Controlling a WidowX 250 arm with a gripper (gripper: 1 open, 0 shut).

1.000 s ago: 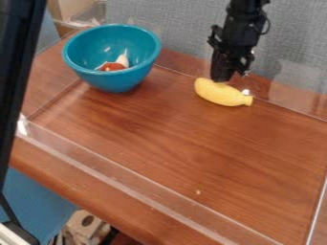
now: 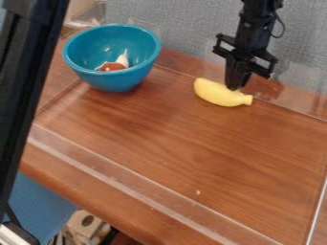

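My black gripper [image 2: 234,78] hangs at the upper right, its fingertips just above and behind the right-middle of a yellow banana [image 2: 220,95]; it looks shut, with nothing visible between its fingers, though the tips are small. The banana lies on the wooden table [image 2: 179,163]. To the left stands a teal bowl [image 2: 113,80] holding a small red and white object [image 2: 115,65].
A clear raised edge runs along the table's back and near sides. A grey wall rises behind. The table's middle and front are clear. A dark part of my arm borders the left of the view.
The gripper shifted slightly, still just over the banana, and turned a little. The banana shows little or no movement.
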